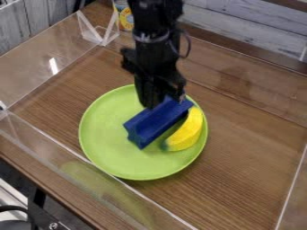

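Note:
My gripper [150,85] is over the back of the green plate [114,144], above a blue block [156,124]; it is blurred, and I cannot see clearly whether anything is between its fingers. The block lies diagonally on the right half of the plate, against a yellow banana [186,135] and partly covering it.
Bare wooden table [240,171] surrounds the plate, with most free room to the right. Clear panels edge the left side. A pale wall runs along the back right, and small items sit at the back left behind the arm.

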